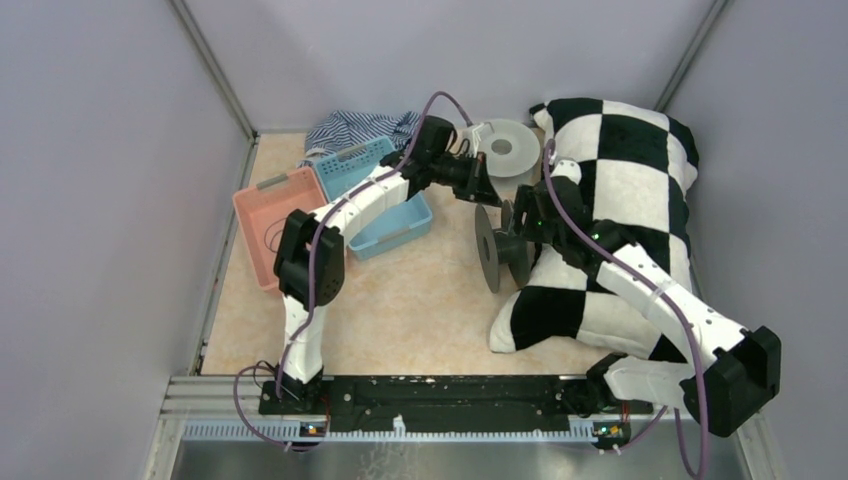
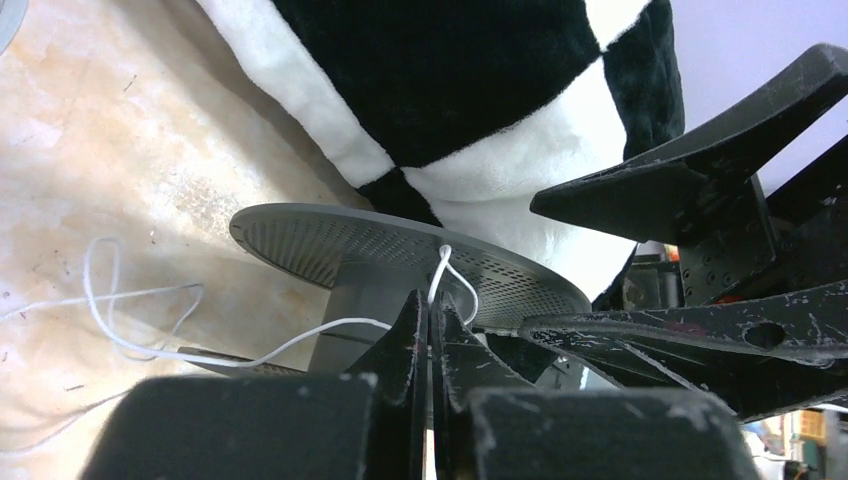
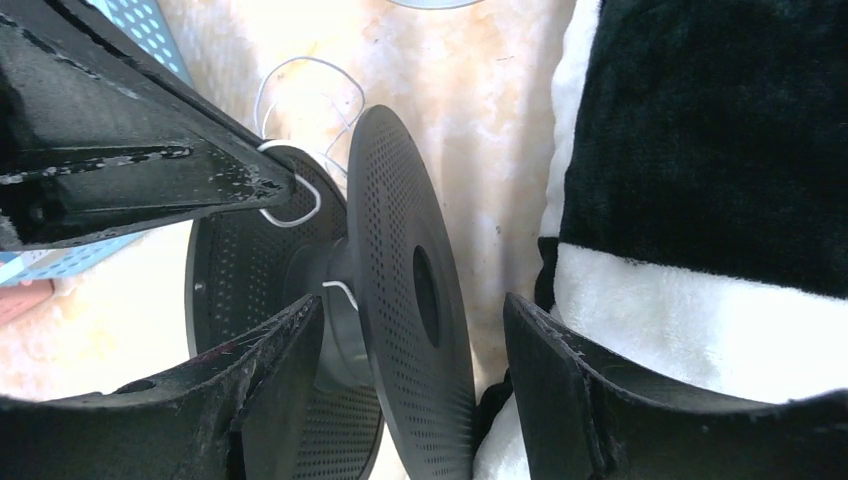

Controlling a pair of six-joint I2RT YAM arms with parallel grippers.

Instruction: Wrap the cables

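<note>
The dark grey spool (image 1: 487, 252) stands on its rims beside the checkered pillow. A thin white cable (image 2: 265, 358) runs loosely over the table to the spool's upper part. My left gripper is shut on this cable, which bends in a small loop at its fingertips. In the right wrist view, the left fingers (image 3: 235, 185) reach over the far flange, and a short piece of cable shows against the hub. My right gripper is open, its fingers on either side of the near flange (image 3: 405, 270); whether they touch it I cannot tell.
A light grey spool (image 1: 512, 150) lies behind. The black-and-white pillow (image 1: 640, 190) fills the right side. A blue basket (image 1: 392, 240) and a pink basket (image 1: 255, 235) sit left, near a striped cloth (image 1: 350, 132). The front middle of the table is clear.
</note>
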